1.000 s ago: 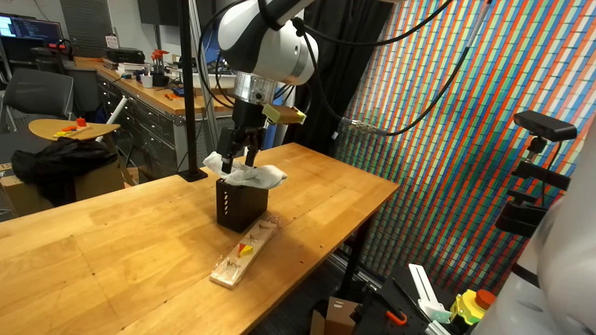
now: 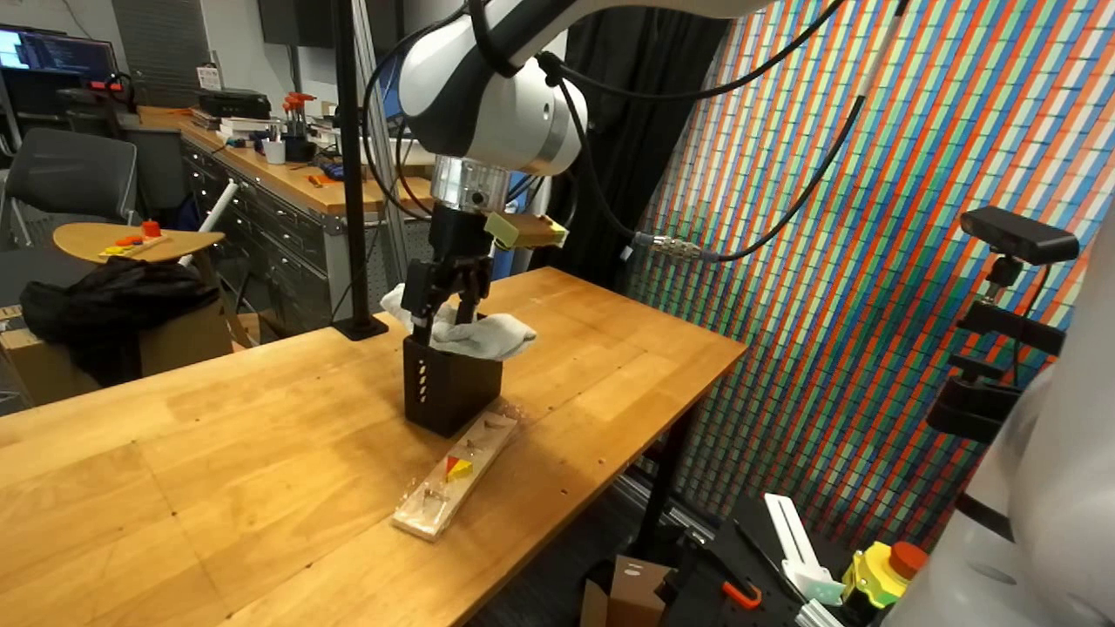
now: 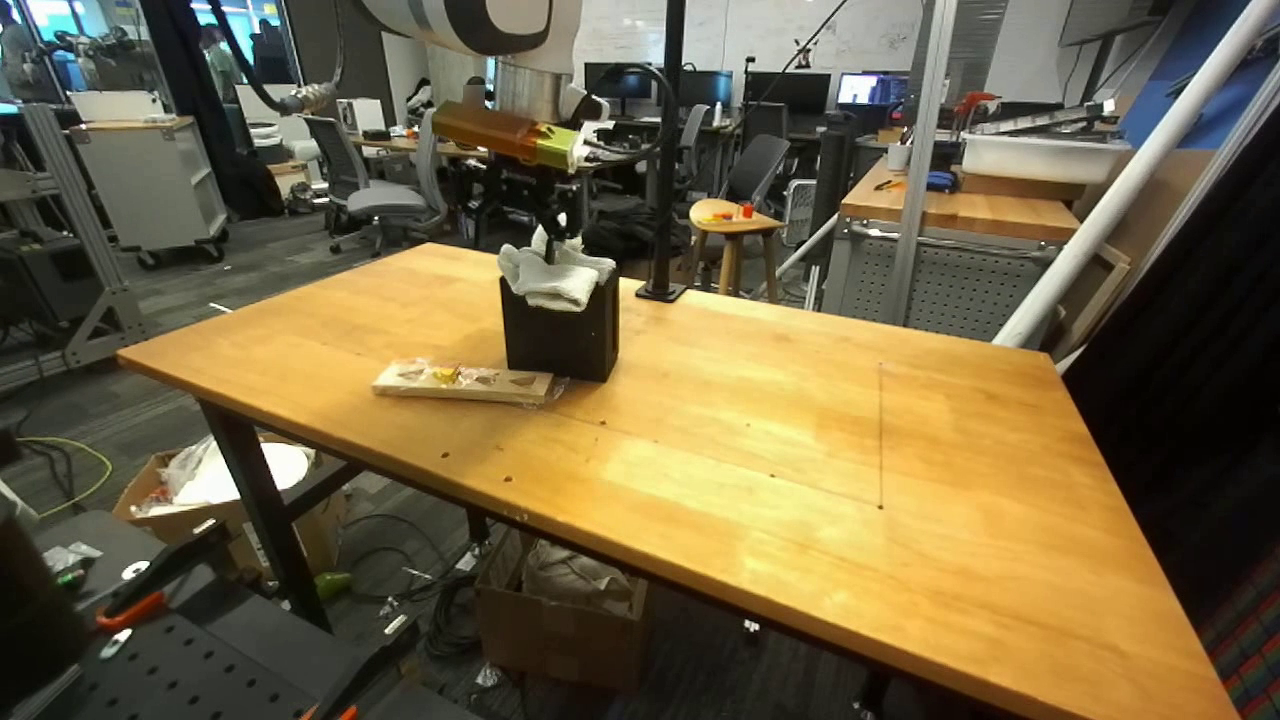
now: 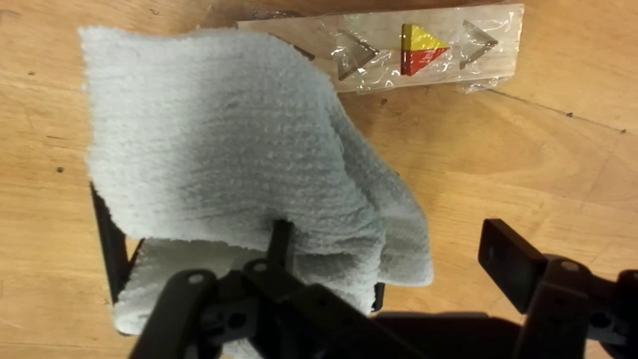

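A light grey-white cloth [image 2: 486,336] lies draped over the top of a black box [image 2: 451,388] on the wooden table, its ends spilling past the rim. My gripper [image 2: 444,324] points down at the cloth with its fingers spread. In the wrist view one finger [image 4: 279,242] dips into a fold of the cloth [image 4: 227,131], while the other finger [image 4: 511,263] stands apart, over bare table to the right of the cloth. Most of the box's opening is covered by the cloth.
A wooden puzzle board [image 2: 456,475] in clear wrap, with a red and yellow triangle piece, lies close beside the box. A black post [image 3: 666,144] rises from the table's edge nearby. Much of the tabletop [image 3: 840,504] is clear.
My gripper has come down and slightly left in exterior view 1, its fingers now lower at the cloth. The cloth's middle has sunk a little; box and puzzle board have stayed put.
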